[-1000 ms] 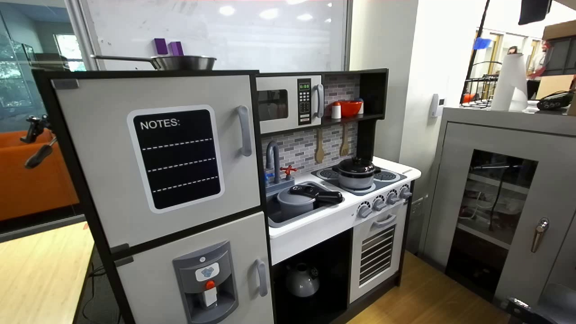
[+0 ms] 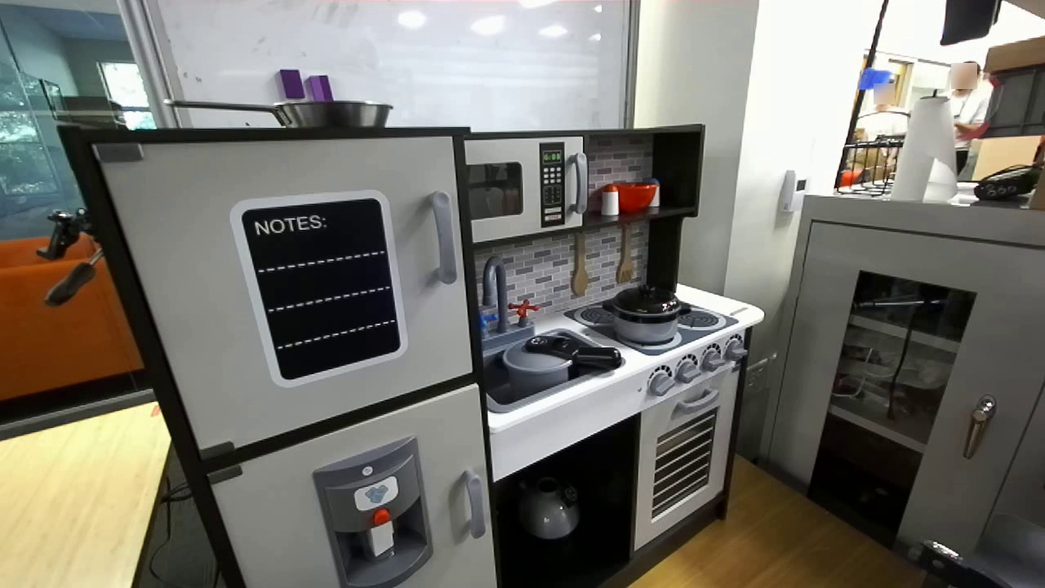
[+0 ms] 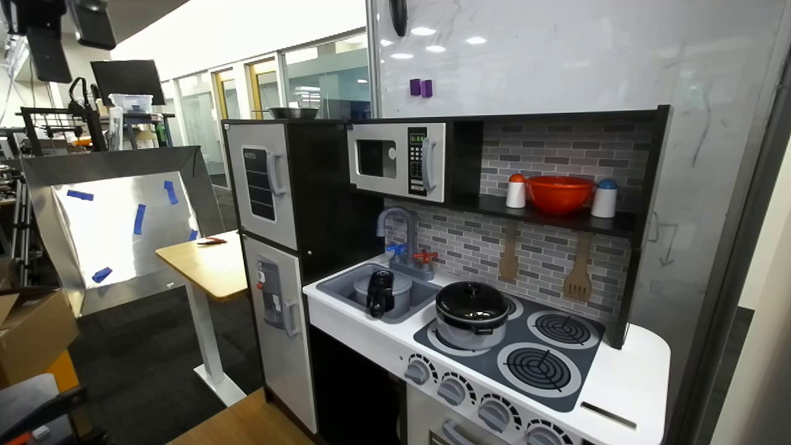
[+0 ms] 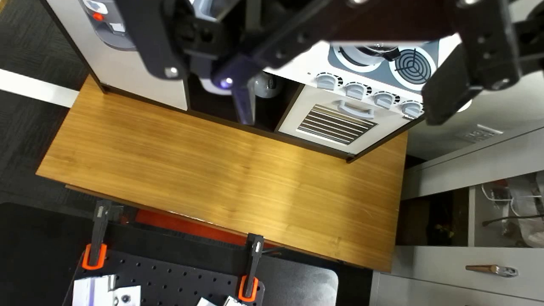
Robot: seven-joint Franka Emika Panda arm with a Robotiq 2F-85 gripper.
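In the wrist view my gripper is open, its dark fingers (image 4: 447, 89) spread wide and nothing between them. Behind and below it are the toy kitchen's front and the wooden platform. A grey pot with a black lid (image 3: 471, 305) rests on a stove burner. Another grey pan with a black handle (image 2: 538, 368) sits in the sink (image 3: 335, 280). On the shelf, a red bowl (image 3: 557, 194) stands between an orange-topped shaker (image 3: 516, 193) and a blue-topped shaker (image 3: 604, 200). A grey kettle (image 2: 549, 509) stands in the lower cubby.
A metal frying pan (image 2: 338, 113) lies on top of the toy fridge (image 2: 186, 294). Two wooden utensils hang below the shelf, including a slotted spatula (image 3: 578, 278). The microwave door (image 3: 387, 159) and oven door (image 2: 682, 461) are closed. The wooden platform (image 4: 219, 168) is bare.
The kitchen and its objects have not moved. Only people in the far background at the upper right have shifted.
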